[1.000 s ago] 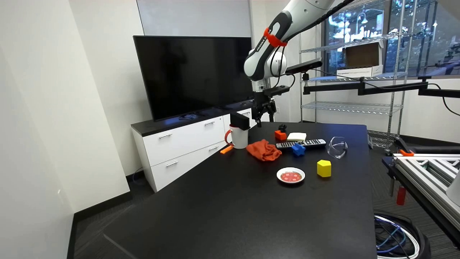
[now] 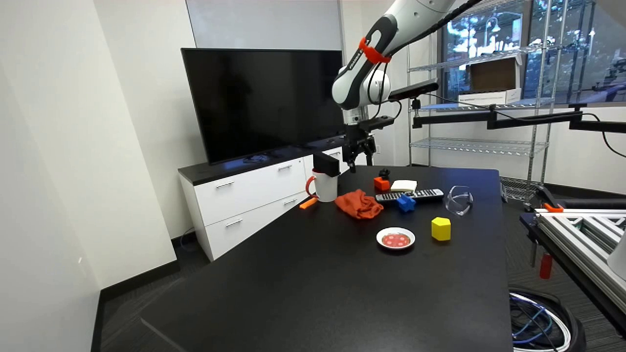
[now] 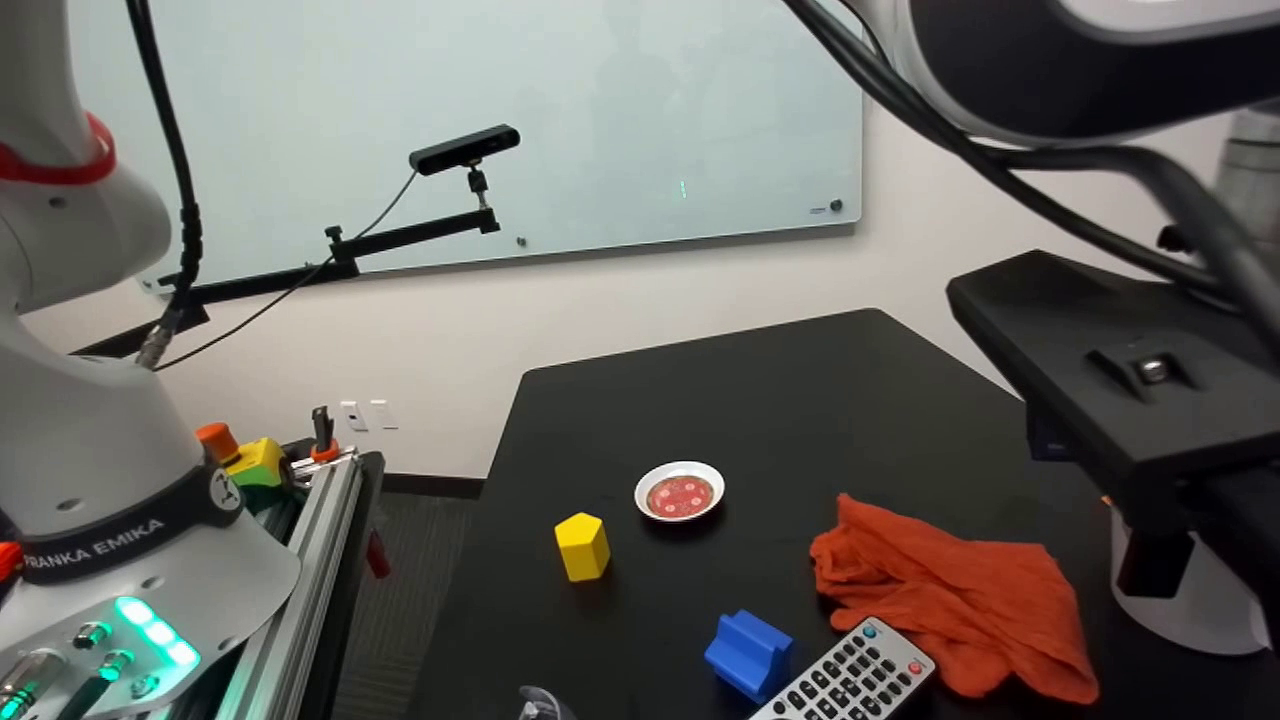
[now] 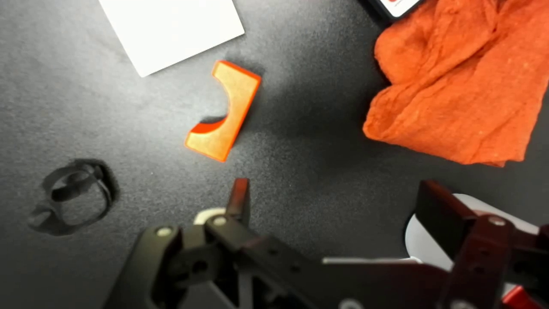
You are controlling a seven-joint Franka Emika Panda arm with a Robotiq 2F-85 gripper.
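My gripper stands open, its two dark fingers wide apart with bare tabletop between them; in exterior view 1 the gripper [image 2: 361, 158] hangs above the far part of the black table. Ahead of the fingers in the wrist view lies an orange arch-shaped block [image 4: 239, 110], touching neither finger. To its right is a crumpled orange cloth [image 4: 458, 98]. A white mug [image 4: 427, 242] is partly hidden behind the right finger. Exterior view 1 shows this mug [image 2: 325, 188] with a red handle and a black block [image 2: 326, 164] at its top.
A white pad [image 4: 175, 31] and a black looped strap [image 4: 74, 193] lie near the arch. Elsewhere are a remote [image 3: 846, 678], blue block [image 3: 749, 655], yellow block [image 3: 583, 547], small patterned dish [image 3: 679, 492] and clear glasses [image 2: 459, 200]. The table's near part is clear.
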